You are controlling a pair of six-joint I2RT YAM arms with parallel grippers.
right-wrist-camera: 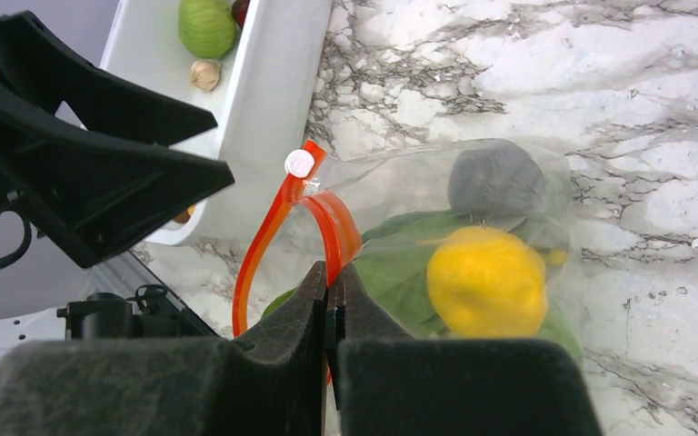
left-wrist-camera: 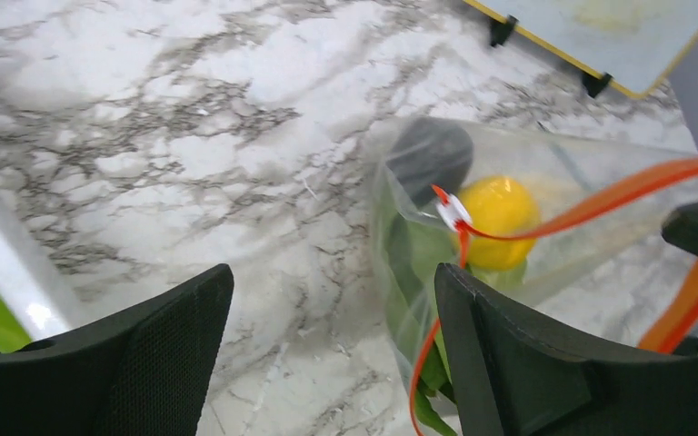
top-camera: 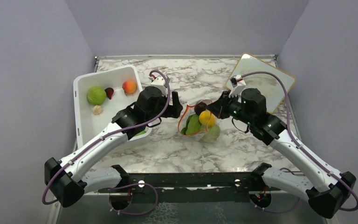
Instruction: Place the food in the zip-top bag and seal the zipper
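The clear zip top bag (top-camera: 191,130) lies mid-table, its orange zipper (left-wrist-camera: 591,204) raised and gaping. Inside are a yellow fruit (right-wrist-camera: 486,282), a dark round item (left-wrist-camera: 432,154), green leaves (right-wrist-camera: 395,268) and pale green produce. My right gripper (top-camera: 218,109) is shut at the bag's top, with the orange zipper edge between its fingertips in the right wrist view. My left gripper (top-camera: 175,105) stands open just left of the bag, its fingers spread either side of marble table and the bag's edge in the left wrist view.
A white bin (top-camera: 88,126) at left holds a green round item (top-camera: 96,95), a peach (top-camera: 129,86), a dark red item and a small beige one. A gold-edged board (top-camera: 272,91) lies at back right. Marble table is otherwise clear at the back and front.
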